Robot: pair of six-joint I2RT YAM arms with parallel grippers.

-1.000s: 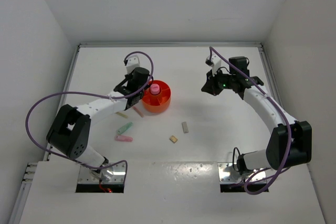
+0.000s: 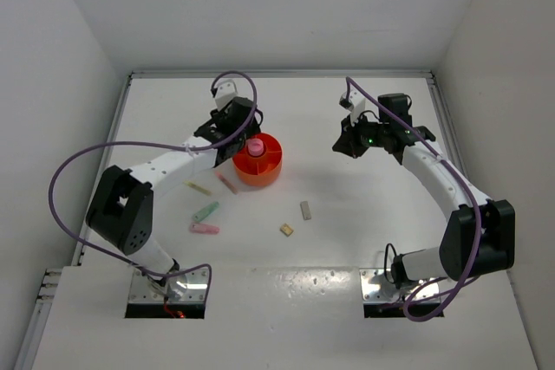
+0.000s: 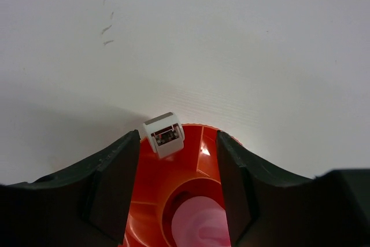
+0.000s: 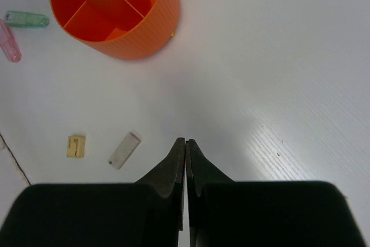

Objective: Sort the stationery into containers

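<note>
An orange divided container (image 2: 270, 169) with a pink piece (image 2: 255, 146) inside stands near the centre. My left gripper hovers open at its rim, a small white block with a dark opening (image 3: 163, 146) between and beyond the fingertips, low over the container; whether the fingers touch it is unclear. My right gripper is shut, nothing visible between its fingertips, above the bare table at right. Loose on the table lie pink (image 2: 205, 229) and green (image 2: 205, 212) items, a yellow-green stick (image 2: 198, 188), a salmon stick (image 2: 227, 184), a tan block (image 2: 286, 230) and a grey block (image 2: 305, 210).
The white table (image 2: 347, 197) is clear at the back and between container and right arm. A metal rail borders it at the back. Purple cables loop over both arms.
The left arm has shifted slightly right and toward the back over the container. The right arm and the loose items on the table are unchanged.
</note>
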